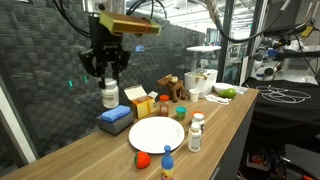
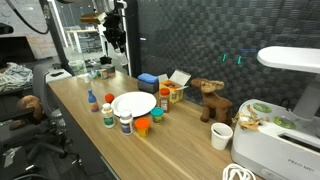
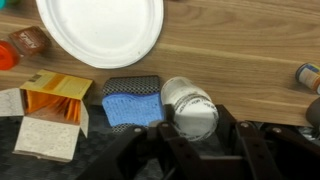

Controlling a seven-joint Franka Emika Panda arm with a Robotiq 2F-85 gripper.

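My gripper [image 1: 110, 83] is shut on a white cylindrical container [image 1: 110, 97], which hangs upright below it in the first exterior view. Seen from the wrist, the container [image 3: 190, 97] shows its round, shiny end between the dark fingers. It appears raised above the table, near a dark box with a blue top [image 1: 115, 113]. That blue-topped box [image 3: 133, 108] lies just left of the container in the wrist view. In the second exterior view the gripper [image 2: 118, 42] is high at the back, and its load is hard to make out.
A white plate [image 1: 157, 132] lies mid-table, with a red tomato-like item [image 1: 142, 160], a blue bottle [image 1: 167, 164] and white bottles [image 1: 195, 137] nearby. An open orange carton [image 3: 55, 107] stands beside the blue-topped box. Bare wood [image 3: 245, 60] extends right of the plate.
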